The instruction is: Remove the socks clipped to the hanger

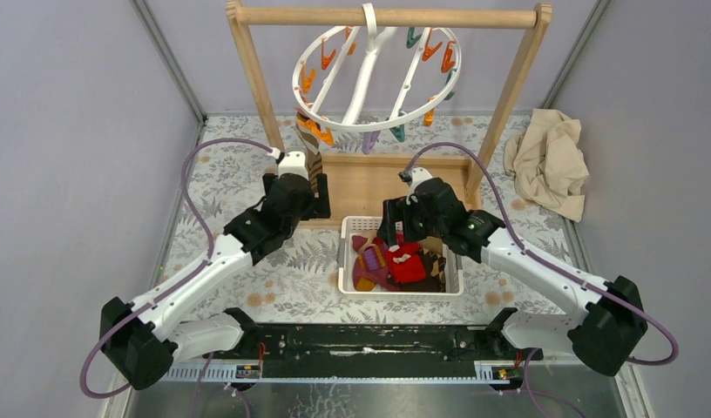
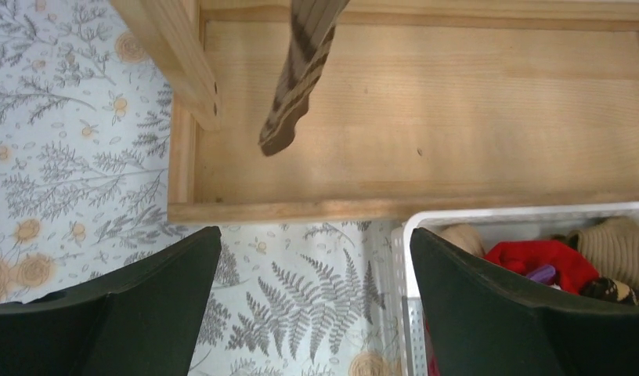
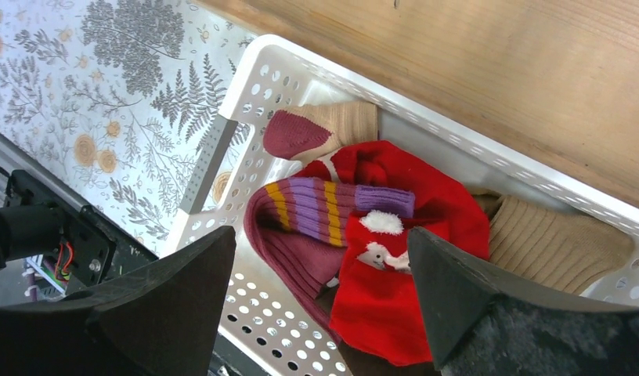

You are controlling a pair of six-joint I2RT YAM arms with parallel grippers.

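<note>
One brown striped sock (image 1: 312,150) hangs from the left front of the white round hanger (image 1: 409,113), near an orange clip (image 1: 318,132). In the left wrist view that sock (image 2: 295,82) dangles ahead of the fingers, apart from them. My left gripper (image 1: 295,185) is open at the sock's lower end, with nothing between its fingers. Over the white basket (image 1: 344,261) my right gripper (image 1: 402,228) stands open and empty. Inside the basket lie several socks, among them a red one (image 3: 383,305) and a purple striped one (image 3: 316,207).
A wooden frame (image 1: 396,17) carries the hanger, its left post (image 1: 258,78) close to the hanging sock. Several clips on the ring hold nothing. At the right lies a crumpled beige cloth (image 1: 548,165). The patterned table (image 1: 213,287) is free left of the basket.
</note>
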